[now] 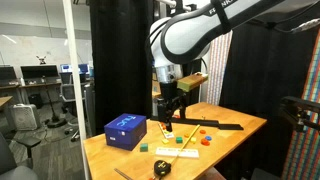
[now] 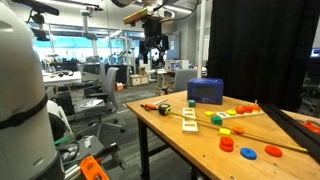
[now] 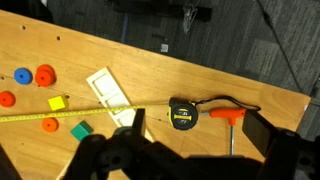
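My gripper hangs over the table, open, its dark fingers (image 3: 132, 140) set wide apart and nothing held between them. In the wrist view a black and yellow tape measure (image 3: 183, 114) lies below the gap. To its right rests an orange-handled tool (image 3: 229, 113), lying against the dark line that runs from the tape. A white slotted frame (image 3: 107, 88) lies to the left, partly covered by the left finger. In exterior view 2 the gripper (image 2: 152, 50) stands well above the tabletop.
A blue box (image 1: 125, 131) stands at the table's back left. Coloured pieces are scattered about: red discs (image 3: 45, 75), a blue disc (image 3: 23, 75), a yellow block (image 3: 57, 103) and a green block (image 3: 81, 130). A long yellow strip (image 3: 30, 117) crosses the wood. The table edge is close to the tape measure.
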